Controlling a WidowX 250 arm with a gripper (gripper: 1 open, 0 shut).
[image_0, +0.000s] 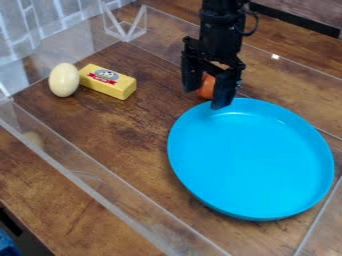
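Note:
My black gripper (210, 82) is open and hangs at the top centre, with its fingers on either side of an orange object (207, 88) that it partly hides; contact between them cannot be made out. A large blue plate (250, 160) lies below and to the right of it.
A white egg (64, 80) and a yellow box (108, 81) with a label sit at the left on the wooden table (94, 160). A clear plastic wall borders the table on the left. Bare wood shows at the lower left and upper right.

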